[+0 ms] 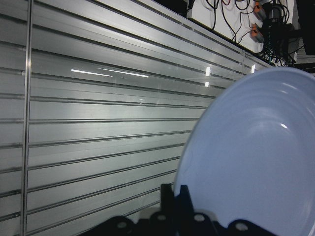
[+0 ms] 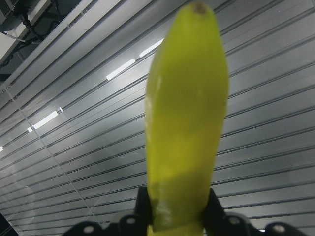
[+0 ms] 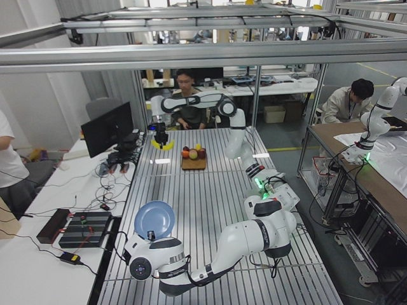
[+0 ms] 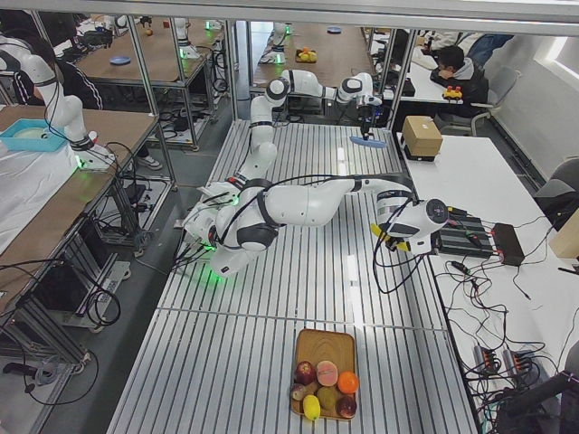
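Note:
My left gripper (image 3: 150,238) is shut on the rim of a blue plate (image 3: 154,217), which fills the right of the left wrist view (image 1: 251,152). My right gripper is shut on a yellow banana (image 2: 187,113); in the camera left view the banana (image 3: 166,146) hangs above the far part of the slatted table, left of a wooden board (image 3: 194,166) holding several fruits. In the camera right view that board (image 4: 321,344) lies at the near end.
The slatted table (image 3: 191,197) is clear between board and plate. Side desks with cables, a monitor (image 3: 108,127) and black power units (image 3: 86,229) border it on the left. A second robot table stands at the right. People sit beyond the frame.

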